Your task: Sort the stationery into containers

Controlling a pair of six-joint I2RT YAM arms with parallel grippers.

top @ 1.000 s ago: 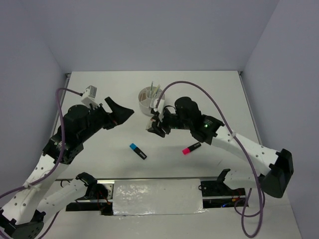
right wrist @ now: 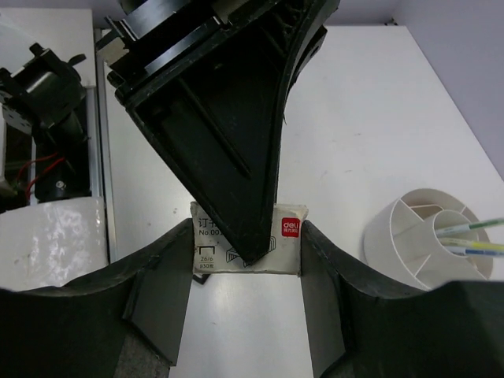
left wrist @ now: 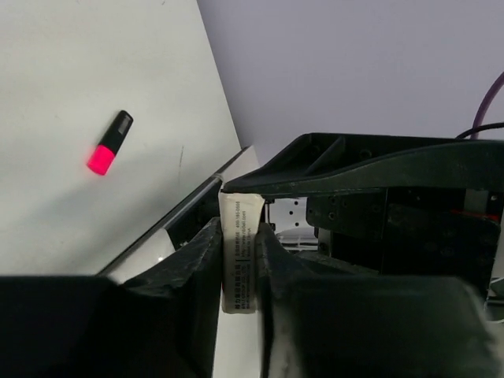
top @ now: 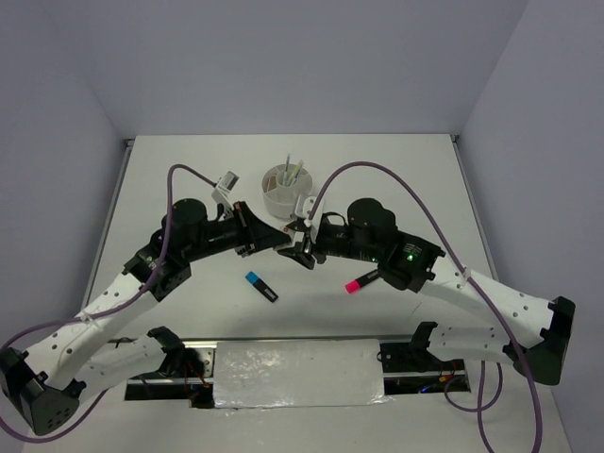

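Observation:
A small staple box with printed sides (left wrist: 239,272) is held in the air between my two grippers, just in front of the white organizer. My left gripper (top: 279,243) is shut on one end of it; in the left wrist view, its dark fingers (left wrist: 203,264) press both sides. From the opposite side my right gripper is shut on the same box, whose red logo (right wrist: 290,227) shows. A left finger (right wrist: 228,157) crosses in front of the label and hides part of it. On the table lie a blue-capped marker (top: 262,287) and a pink-capped marker (top: 363,281).
The round white organizer (top: 280,201) stands behind the grippers, with a few pens (top: 296,172) in one compartment. Table areas at the back left and back right are clear. A pale panel (top: 298,374) lies along the front edge.
My left gripper has come right and forward from the left and now meets the box. The right gripper, with the box, has shifted only slightly. Both markers lie where they were.

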